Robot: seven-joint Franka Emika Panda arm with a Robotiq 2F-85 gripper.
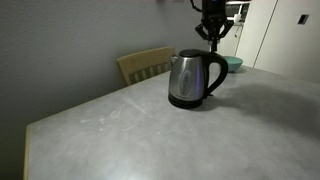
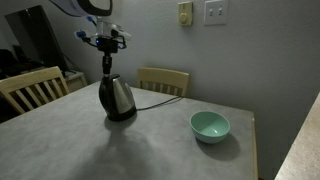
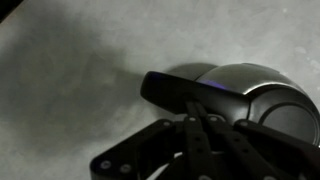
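A silver and black electric kettle [image 1: 188, 80] stands upright on the table, its black handle [image 1: 217, 74] facing right in exterior view 1. From above, the wrist view shows the black handle top [image 3: 185, 92] and part of the round lid [image 3: 287, 114]. My gripper [image 1: 214, 46] points straight down over the handle side of the kettle, its fingertips at or just above the handle's top. The fingers [image 2: 106, 68] are together, and nothing shows between them. Whether they touch the handle is hard to tell.
A green bowl [image 2: 210, 126] sits on the table, well apart from the kettle. Wooden chairs [image 2: 163, 82] stand at the table's edge. A dark cord [image 2: 160, 103] runs from the kettle. Much of the grey tabletop [image 1: 110, 135] is bare.
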